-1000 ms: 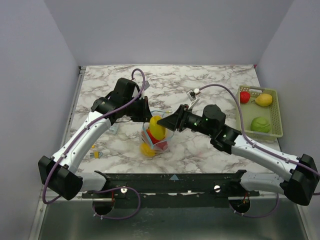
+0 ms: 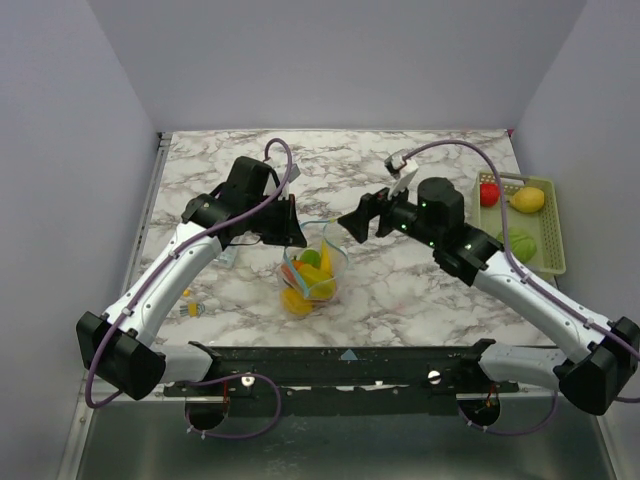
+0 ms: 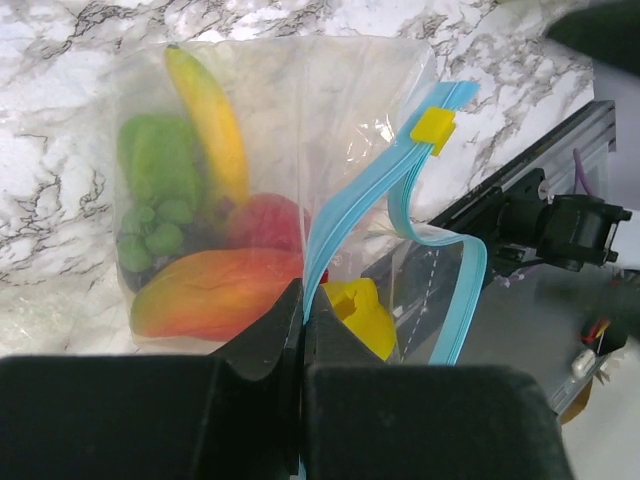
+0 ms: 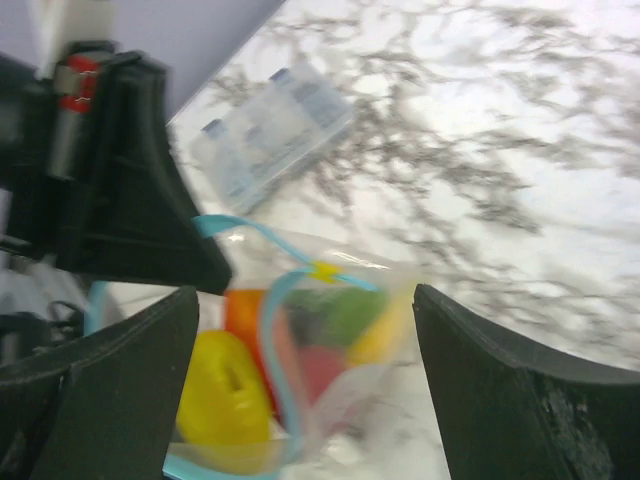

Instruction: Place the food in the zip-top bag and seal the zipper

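Observation:
The clear bag [image 2: 340, 262], with blue zip edges [image 3: 360, 190], stands with its mouth open on the marble table. Through its walls I see a banana [image 3: 215, 125], green produce [image 3: 160, 165], a red-orange mango [image 3: 215, 295], a red item [image 3: 265, 222] and a yellow fruit or pepper [image 3: 365, 315]. A yellow slider [image 3: 433, 128] sits on one zip strip. My left gripper is shut on the bag's blue rim. My right gripper stands open above and right of the bag mouth, nothing between its fingers.
A green basket [image 2: 553, 225] at the right holds a red tomato [image 2: 489, 194], a yellow fruit [image 2: 527, 200] and a green cabbage [image 2: 520, 245], partly behind the right arm. A clear flat container [image 4: 280, 130] lies left of the bag. The back of the table is clear.
The right gripper held a yellow item at the bag mouth, and now the item is in the bag. Now it has moved away, empty, back and right; the yellow item is inside. The left arm stayed still.

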